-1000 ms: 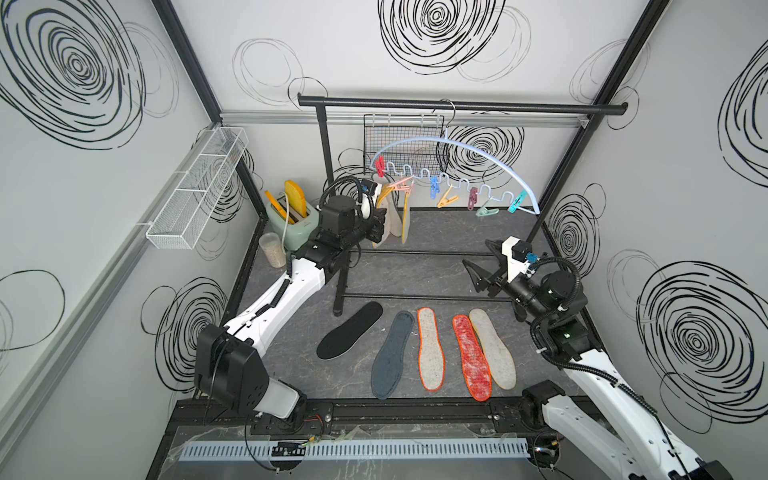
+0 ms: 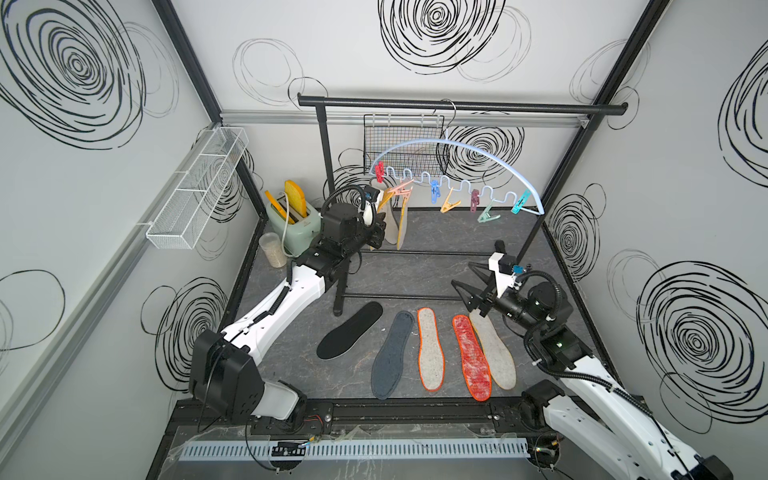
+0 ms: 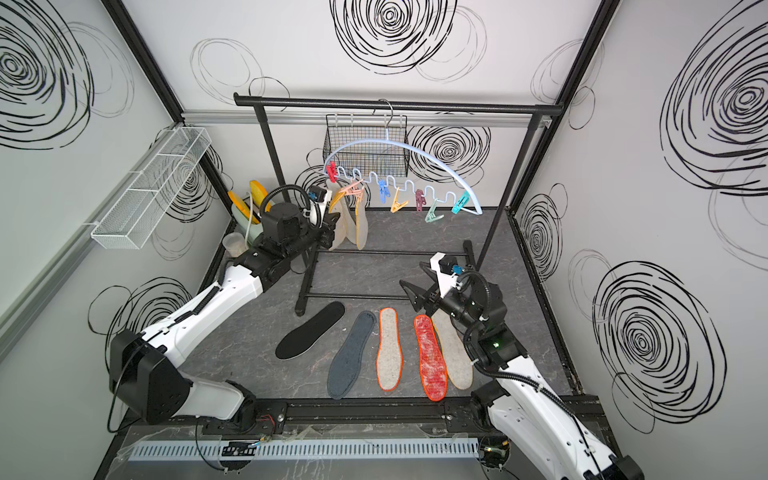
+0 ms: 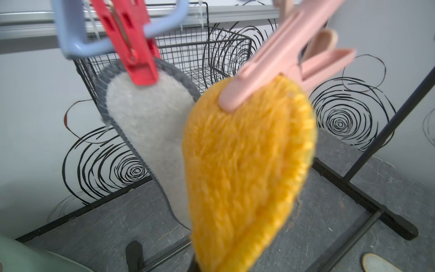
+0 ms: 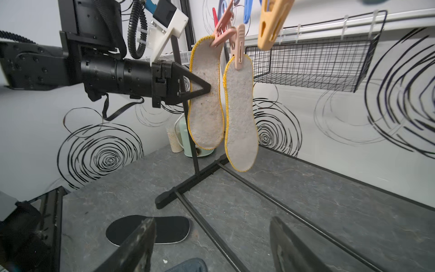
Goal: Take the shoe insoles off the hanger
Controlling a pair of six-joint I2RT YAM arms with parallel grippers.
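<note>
Pale yellow-edged insoles hang from pink clips on the blue hanger. In the left wrist view a yellow furry insole fills the centre, with a grey-edged insole under a red clip. My left gripper is at the hanging insoles; its fingertips are hidden behind the yellow fur in its own view, so its hold is unclear. My right gripper is low at the rack's front right, its fingers apart with nothing between them.
Insoles in black, dark grey, orange-edged grey, red and beige lie along the front floor. The rack's bars cross the floor. A green container stands at the back left.
My right gripper has moved left and down toward the floor insoles. The left arm has shifted slightly, and the hanger with its clips has moved a little.
</note>
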